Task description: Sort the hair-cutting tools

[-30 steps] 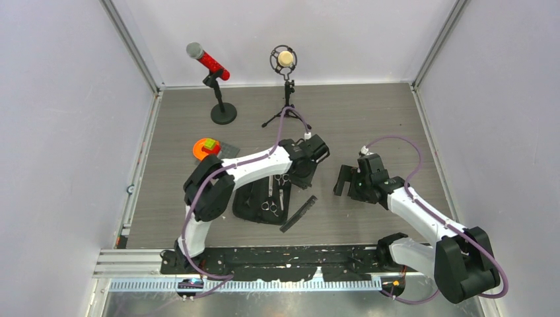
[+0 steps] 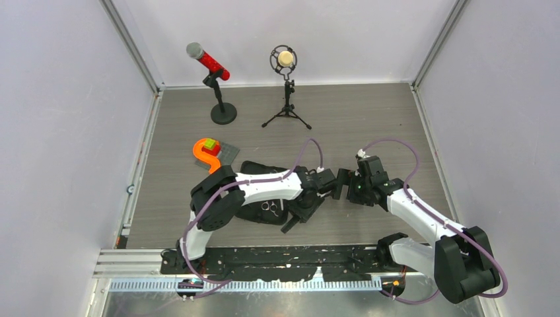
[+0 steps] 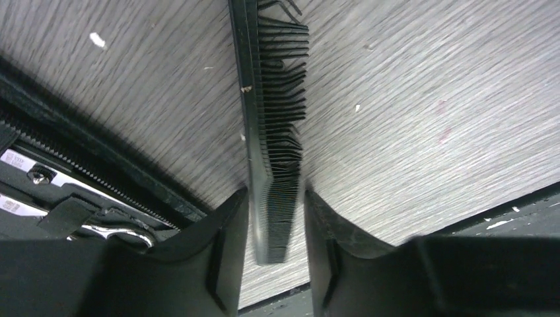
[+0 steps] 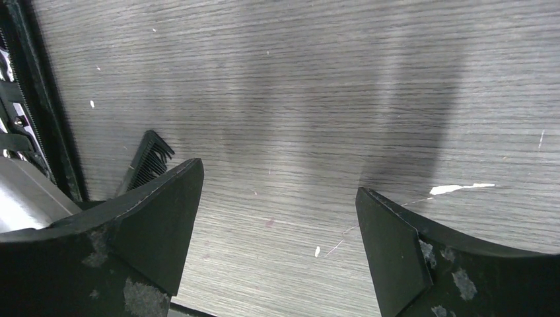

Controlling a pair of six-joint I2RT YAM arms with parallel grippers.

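Observation:
A black comb (image 3: 254, 132) with several bent teeth lies beside the tool case; in the top view only its lower end (image 2: 286, 228) shows clearly. My left gripper straddles it, with one finger on each side and a narrow gap still visible, so the fingers look part open. The open black case (image 2: 251, 212) with scissors (image 2: 269, 207) lies partly under my left arm. Off to the right, my right gripper is wide open and empty. The comb's far end (image 4: 153, 155) appears at left in the right wrist view.
A red microphone (image 2: 214, 66) and a tripod microphone (image 2: 286, 82) stand at the back. An orange curved piece (image 2: 207, 157) with bricks rests on a grey plate (image 2: 228, 155) behind the case. Bare tabletop (image 2: 370, 119) lies at the back right.
From beyond the case's upper right, my left gripper has come toward the front edge and down over the comb. The right arm is nearly where it was.

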